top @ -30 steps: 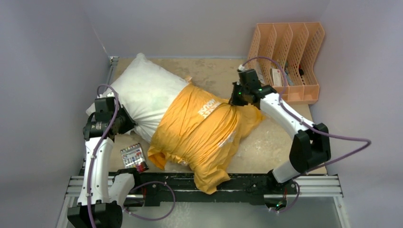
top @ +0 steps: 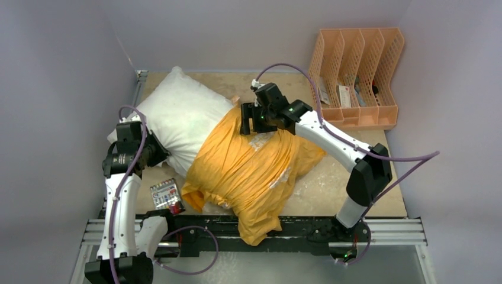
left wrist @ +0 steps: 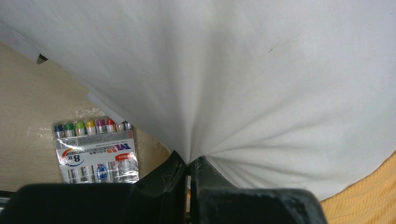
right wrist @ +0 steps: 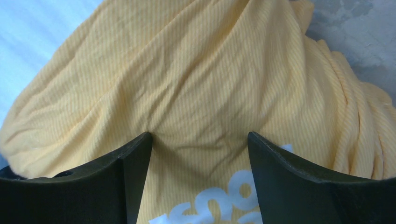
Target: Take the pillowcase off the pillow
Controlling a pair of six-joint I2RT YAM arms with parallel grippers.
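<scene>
The white pillow [top: 180,112] lies at the left of the table, its upper-left part bare. The yellow pillowcase [top: 237,168] covers the rest, bunched toward the lower right, with its loose end over the front edge. My left gripper is shut on the pillow's white cloth [left wrist: 196,107], which gathers into folds at the fingertips. Above the pillowcase, close to its upper edge, my right gripper is open. Ribbed yellow fabric with white lettering [right wrist: 219,200] spreads under its parted fingers [right wrist: 137,158], and nothing is pinched between them.
A pack of colored markers [left wrist: 98,151] lies on the table beside the pillow, near my left arm. An orange slotted rack [top: 358,77] stands at the back right. The right side of the table [top: 349,183] is mostly bare.
The right gripper, earlier shut at the pillowcase's right part, has opened, let the cloth go and swung left over the pillowcase's upper part. The left arm has stayed put.
</scene>
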